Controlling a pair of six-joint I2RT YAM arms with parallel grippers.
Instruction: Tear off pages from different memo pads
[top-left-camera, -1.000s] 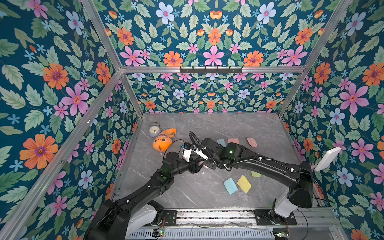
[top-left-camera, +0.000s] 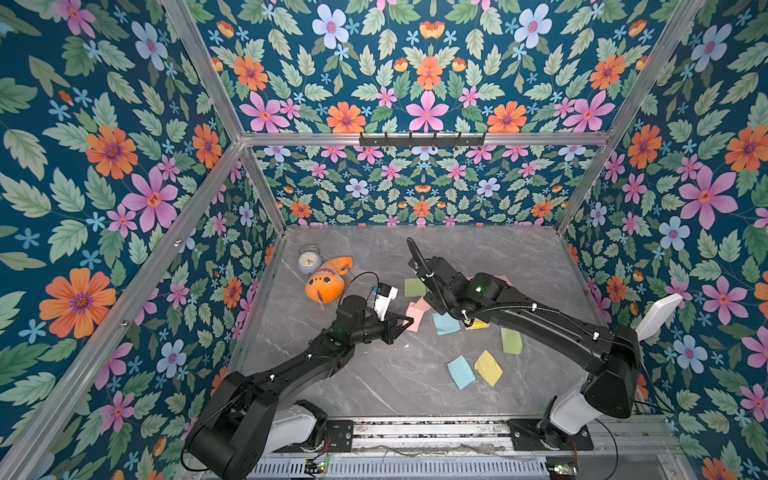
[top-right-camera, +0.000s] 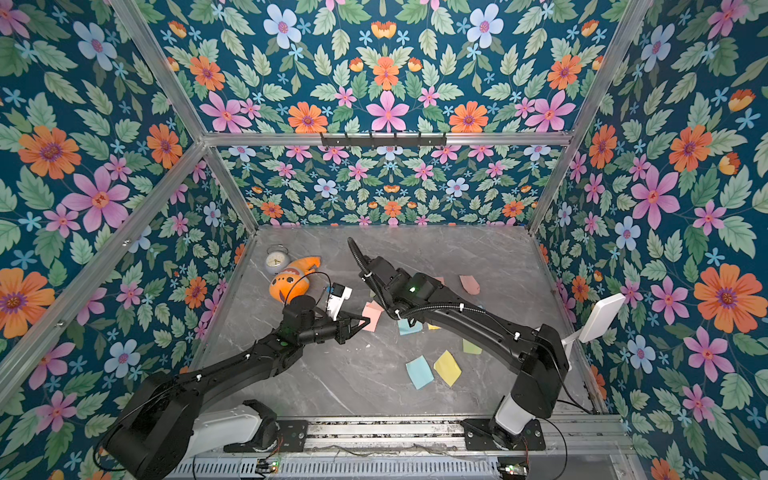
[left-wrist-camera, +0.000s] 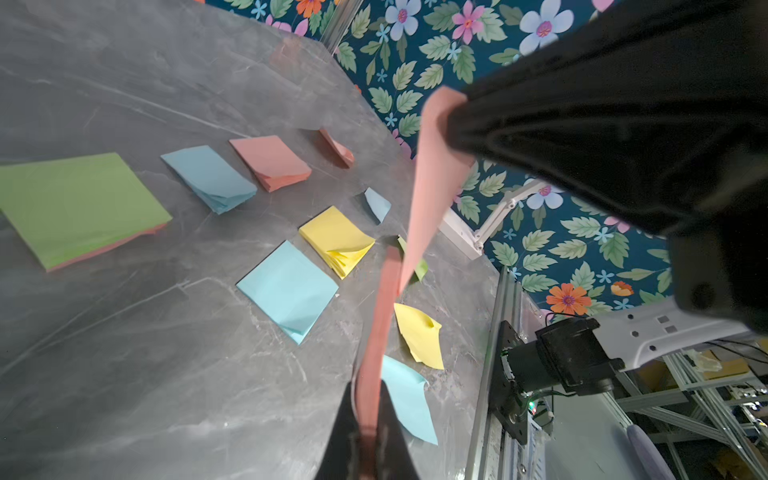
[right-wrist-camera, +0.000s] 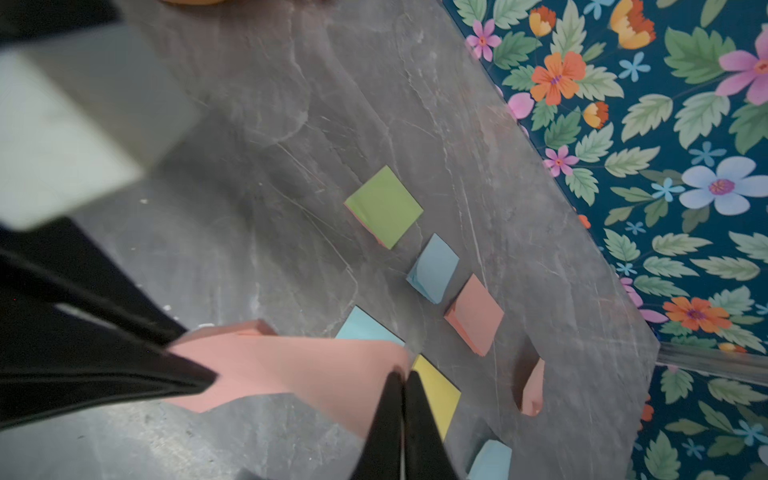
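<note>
A pink sheet (left-wrist-camera: 436, 184) is stretched between my two grippers over the table's middle. My left gripper (top-left-camera: 397, 324) is shut on the pink pad, seen edge-on in the left wrist view. My right gripper, above and right of it, is shut on the sheet's raised end; its black fingers (left-wrist-camera: 544, 120) fill the upper right of that view. Around them lie a green pad (left-wrist-camera: 80, 208), blue pad (left-wrist-camera: 206, 176), pink pad (left-wrist-camera: 268, 160), cyan pad (left-wrist-camera: 286, 288) and yellow pad (left-wrist-camera: 336, 240). Loose yellow (top-left-camera: 488, 368) and cyan (top-left-camera: 461, 372) sheets lie at the front.
An orange plush toy (top-left-camera: 324, 284) and an alarm clock (top-left-camera: 309, 260) stand at the back left. Small loose pieces, among them a pink one (top-right-camera: 469, 284), lie on the right. The front left of the table is clear.
My right arm has lifted away from my left gripper, toward the back, uncovering some pads. My left arm has shifted slightly. The pink paper between them now shows.
</note>
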